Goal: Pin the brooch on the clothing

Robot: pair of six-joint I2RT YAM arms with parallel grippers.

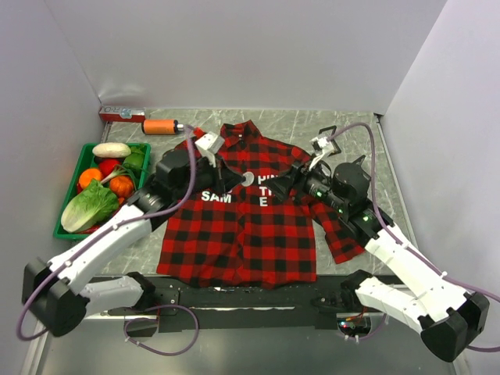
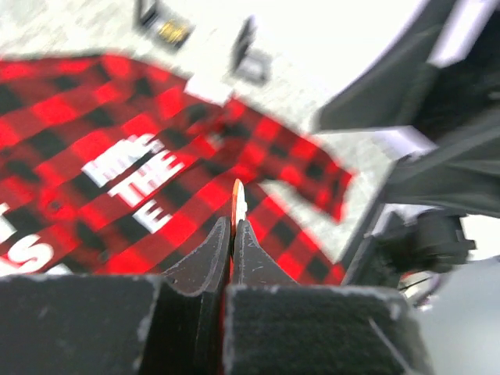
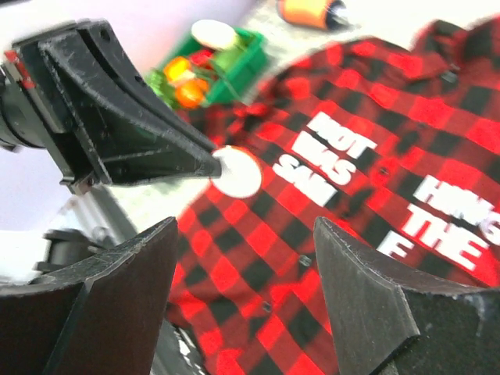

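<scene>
A small round white brooch [image 1: 248, 179] is held edge-on in my left gripper [image 1: 240, 180], which is shut on it above the shirt's chest. In the left wrist view the brooch [image 2: 237, 205] shows as a thin upright disc between the fingertips; the right wrist view shows the white face of the brooch [image 3: 237, 172]. My right gripper [image 1: 273, 187] stands open to its right, nothing between its fingers. Beneath both lies the red and black plaid shirt [image 1: 234, 242] with white lettering, spread flat. The brooch's back is hidden.
A green basket [image 1: 58, 232] of vegetables stands at the left. An orange cylinder [image 1: 160, 126] and a red box [image 1: 123, 113] lie at the back left. Dark open cases, partly covered by the right arm, lie at the right. The shirt's lower half is clear.
</scene>
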